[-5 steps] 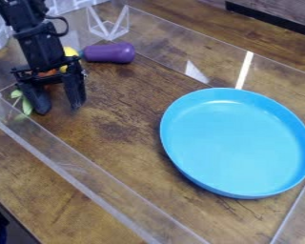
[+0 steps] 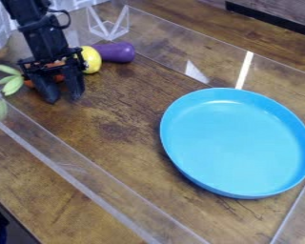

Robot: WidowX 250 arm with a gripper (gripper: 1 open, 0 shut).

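The black gripper [image 2: 56, 78] is low over a small cluster of toy produce at the upper left. An orange item shows partly under its fingers, with pale green leaves [image 2: 10, 83] at the left. A yellow object [image 2: 87, 59] sits just right of the arm, and a purple eggplant [image 2: 113, 53] lies beside that. What is between the fingers is hidden, and whether the gripper is open or shut is unclear.
A large blue plate [image 2: 236, 143] fills the right side. The wooden table [image 2: 104, 152] is bare in the middle. Clear panels or edges cross the lower left and upper right.
The gripper has shifted slightly right and up from where it was over the leaves. The yellow object shows more, nearer the front, and the eggplant appears slightly moved.
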